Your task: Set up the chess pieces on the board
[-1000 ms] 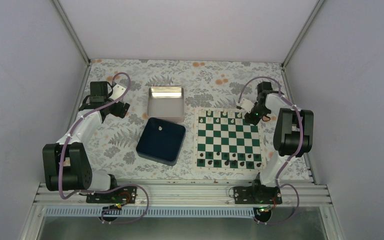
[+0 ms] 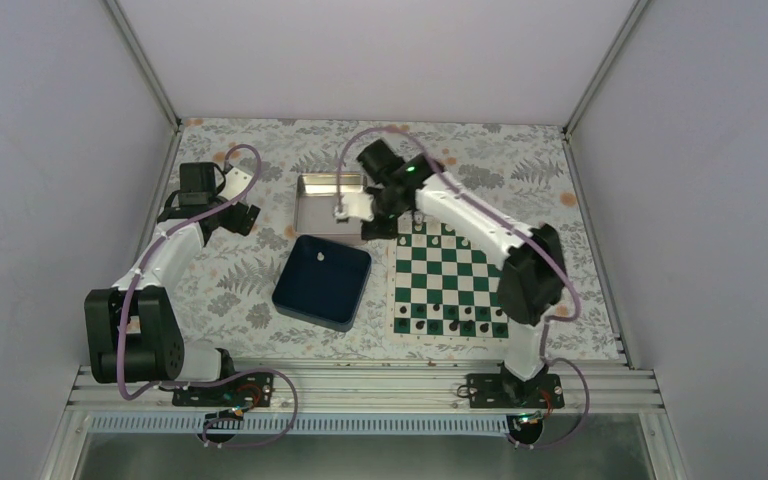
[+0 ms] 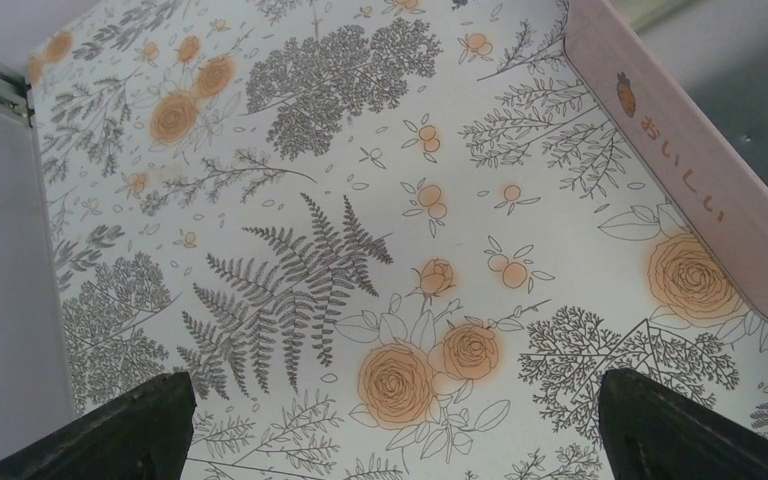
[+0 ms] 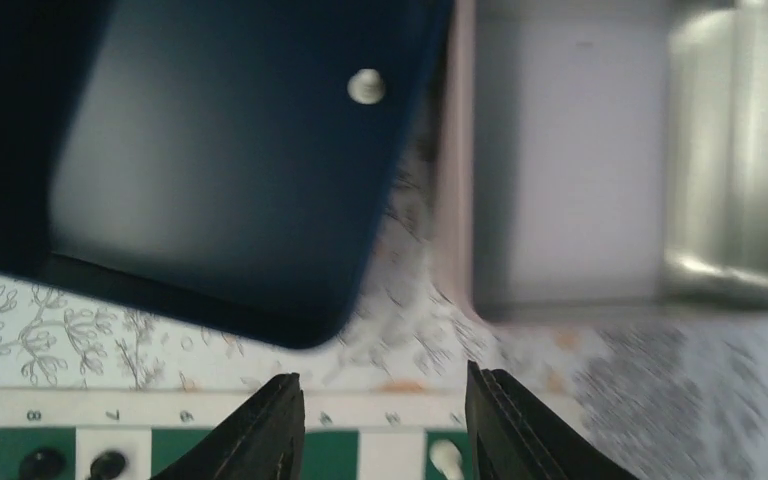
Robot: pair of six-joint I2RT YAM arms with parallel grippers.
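A green-and-white chessboard [image 2: 448, 275] lies on the right half of the table. Several black pieces [image 2: 421, 325] stand along its near rows; white pieces [image 2: 419, 222] are on its far rows, partly covered by my right arm. One white piece [image 4: 366, 87] is inside the dark blue box [image 2: 310, 315], close to its far wall. My right gripper hangs above the tabletop between box and board, its fingers apart and nothing between them. At the far left, my left gripper is open over bare table, holding nothing.
Behind the blue box sits an empty metal tray [image 2: 315, 205] with a pink outer wall; in the left wrist view that pink wall [image 3: 690, 160] shows at upper right. Flowered table surface is free at left and at the back.
The right arm has swung leftward from the board's far right corner towards the tray and blue box, and is blurred by motion. The left arm and the boxed white piece have stayed put.
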